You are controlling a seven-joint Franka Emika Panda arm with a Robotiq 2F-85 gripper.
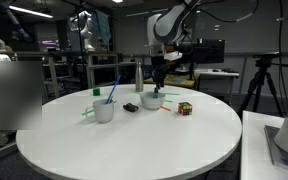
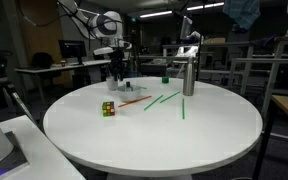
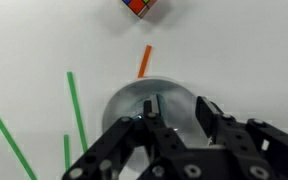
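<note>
In the wrist view, my gripper hangs over a pale round bowl (image 3: 121, 104), its two dark fingers apart. Part of the bowl's inside is hidden by the gripper, and I cannot tell whether anything lies between the fingers. In exterior view 1 the bowl (image 1: 152, 102) stands near the middle of the table, with something dark and teal showing at its opening. A light cup (image 1: 104, 112) holding a blue stick stands to its left. An orange stick (image 3: 144, 62) and several green sticks (image 3: 77, 105) lie beside the bowl.
A colourful puzzle cube (image 1: 185, 108) sits right of the bowl. A dark object (image 1: 131, 107) lies between cup and bowl. A tall metal bottle (image 2: 190, 80) and a green block (image 2: 165, 79) stand farther off. The round table's front (image 1: 134, 150) is clear. Another robot arm stands behind.
</note>
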